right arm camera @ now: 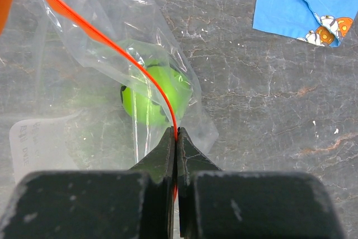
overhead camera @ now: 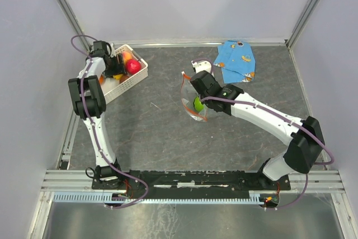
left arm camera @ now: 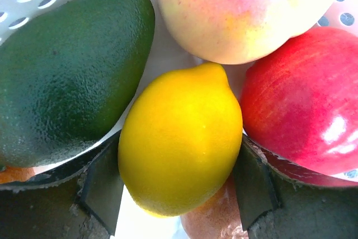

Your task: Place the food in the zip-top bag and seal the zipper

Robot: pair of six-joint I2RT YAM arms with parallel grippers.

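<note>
In the white basket (overhead camera: 127,87) at the upper left, my left gripper is shut on a yellow lemon (left arm camera: 180,127), with an avocado (left arm camera: 67,71), a red apple (left arm camera: 302,99), a peach (left arm camera: 240,4) and a brown item (left arm camera: 207,222) around it. My right gripper is shut on the orange-red zipper edge of the clear bag (right arm camera: 78,144), holding it partly upright. A green round item (right arm camera: 156,90) shows through the bag's plastic.
A blue patterned cloth (overhead camera: 235,62) lies at the back right of the grey table. The middle and front left of the table are mostly clear.
</note>
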